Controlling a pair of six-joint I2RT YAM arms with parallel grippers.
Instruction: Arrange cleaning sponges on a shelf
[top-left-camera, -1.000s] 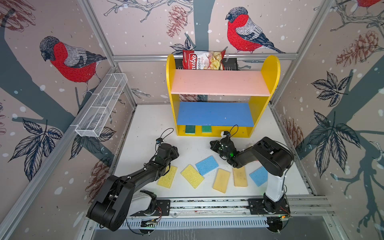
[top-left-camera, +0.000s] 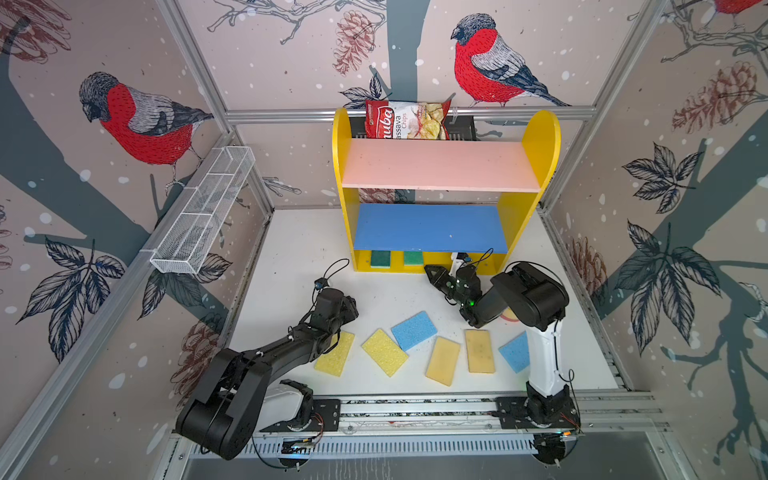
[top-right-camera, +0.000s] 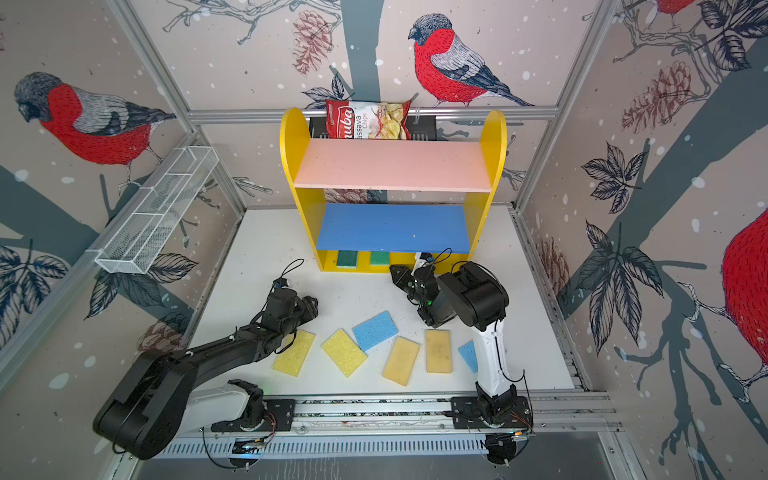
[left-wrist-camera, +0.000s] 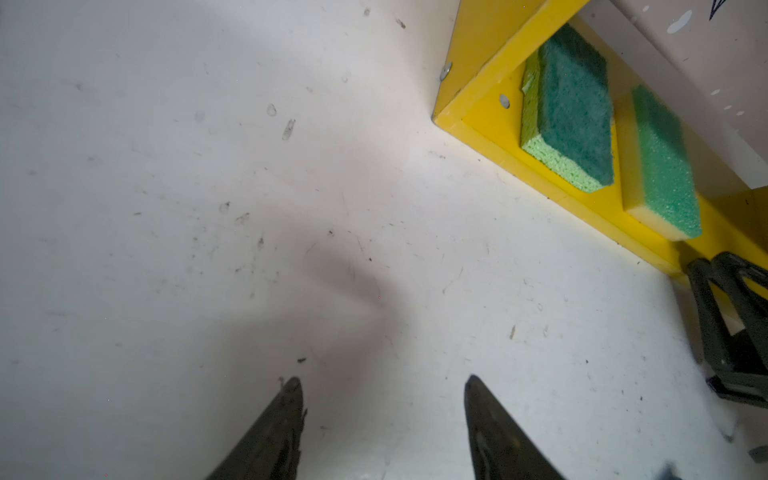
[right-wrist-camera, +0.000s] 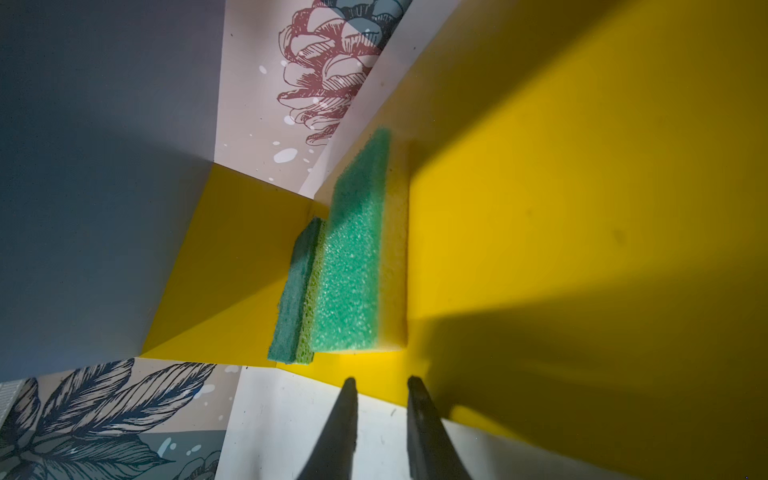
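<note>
Two sponges stand on the bottom yellow board of the shelf: a dark green one (left-wrist-camera: 572, 104) near the left side panel and a lighter green, cream-sided one (right-wrist-camera: 352, 264) beside it. My right gripper is at the front edge of that board, part open, close before the lighter sponge; nothing shows between its fingers. To the left, over bare table, my left gripper is open and empty. In front lie two yellow sponges (top-left-camera: 385, 352), two blue sponges (top-left-camera: 414, 330) and two tan sponges (top-left-camera: 442, 360).
The blue middle board (top-left-camera: 432, 227) hangs low over the bottom level. A pink top board (top-left-camera: 440, 164) sits above it. A chips bag (top-left-camera: 406, 120) is behind the shelf. White wire baskets (top-left-camera: 204, 208) are on the left wall. Table space left of the shelf is free.
My right gripper has moved toward the shelf and a little to the right, reaching its front edge. The left arm is almost still. The sponges have kept their places.
</note>
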